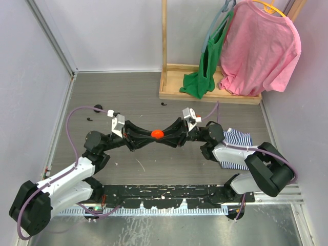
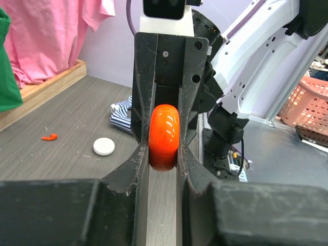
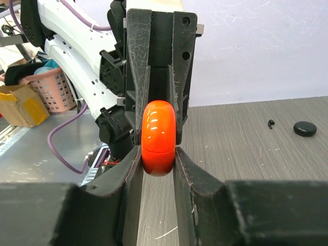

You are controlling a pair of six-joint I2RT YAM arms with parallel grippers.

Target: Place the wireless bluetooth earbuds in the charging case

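Observation:
An orange-red case (image 1: 157, 134) is held in midair between my two grippers, which meet tip to tip at the middle of the workspace. In the left wrist view it shows a glossy closed body (image 2: 164, 133) between the fingertips of my left gripper; the right wrist view shows its lid seam, with my right gripper also shut on it. A small orange piece, apparently an earbud (image 2: 49, 138), lies on the table near the wooden stand.
A white round case (image 2: 104, 146), a black round case (image 3: 305, 129) and small black pieces (image 3: 271, 123) lie on the table. A wooden rack (image 1: 173, 92) with hanging garments stands at the back, striped cloth (image 1: 237, 138) at right.

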